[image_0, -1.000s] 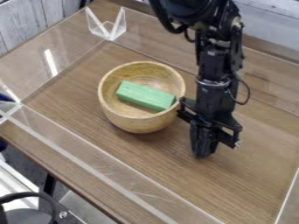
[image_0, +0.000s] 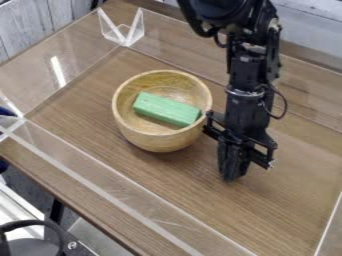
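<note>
My black gripper (image_0: 230, 160) hangs low over the wooden table, just right of a light wooden bowl (image_0: 134, 130). A green block (image_0: 167, 110) lies in the bowl. The gripper looks shut, with nothing visible between its fingers, though the tips are dark and hard to make out.
A small clear plastic piece (image_0: 122, 27) is near the back left. The table (image_0: 147, 210) is bare in front of the bowl and to the right. Black parts (image_0: 27, 240) sit at the lower left edge.
</note>
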